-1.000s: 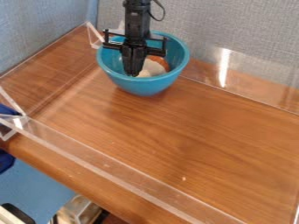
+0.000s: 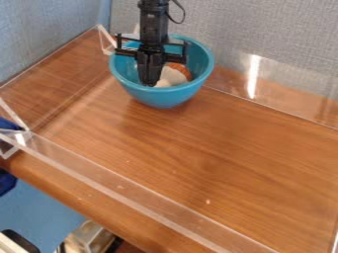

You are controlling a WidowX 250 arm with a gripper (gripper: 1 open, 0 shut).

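Note:
My black gripper (image 2: 150, 71) reaches down into a teal bowl (image 2: 169, 94) at the back left of the wooden table, its fingers low inside and shut. Inside the bowl, a pale rounded item (image 2: 172, 76) and a bit of orange show beside the fingers; I cannot tell whether the fingers touch them, and the fingertips are partly hidden by the rim.
The wooden table (image 2: 224, 178) is clear across the front and right, edged by transparent low barriers. Grey walls stand behind and to the left. A blue object (image 2: 7, 126) sits at the left edge, with other items below the table at lower left.

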